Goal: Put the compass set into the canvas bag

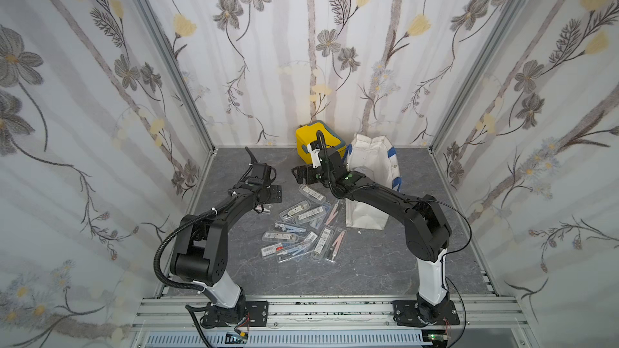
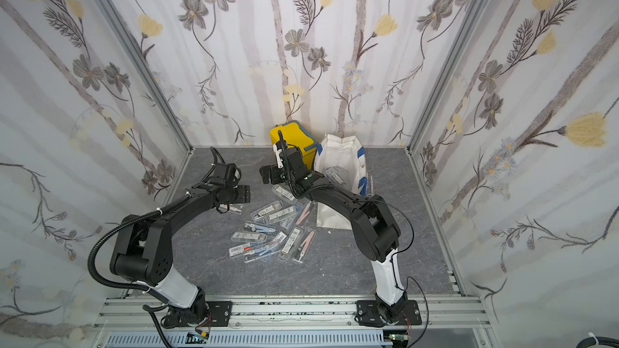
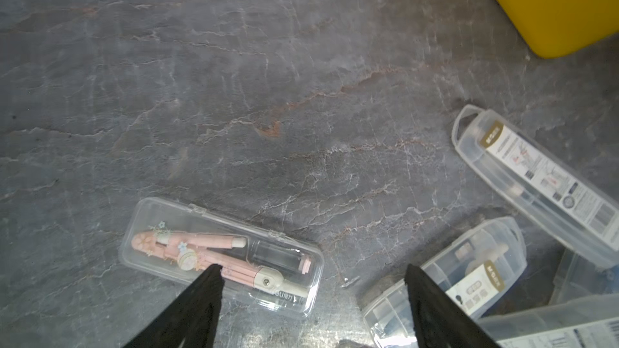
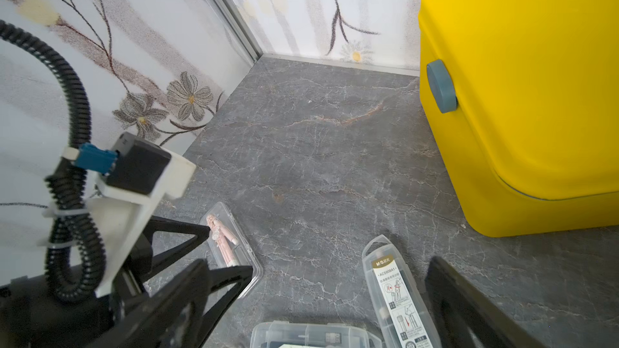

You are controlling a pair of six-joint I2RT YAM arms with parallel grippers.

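A clear compass set with pink parts (image 3: 219,261) lies flat on the table in the left wrist view. Over it, my left gripper is open, with its fingers well apart and the case's near part close to one fingertip. The right wrist view also shows those left fingers (image 4: 177,241) reaching over that case. My right gripper hangs open, holding nothing, above a labelled clear case (image 4: 396,293). The white canvas bag (image 2: 332,217) lies at the right with its mouth spread; a clear case (image 2: 336,175) shows inside. My right arm partly covers the bag.
Several more clear cases (image 1: 316,212) lie in a loose group on the table's middle. A yellow box (image 1: 309,135) with a blue-grey edge stands at the back wall, beside the bag. Bare table (image 3: 225,90) extends behind the pink set and at the front.
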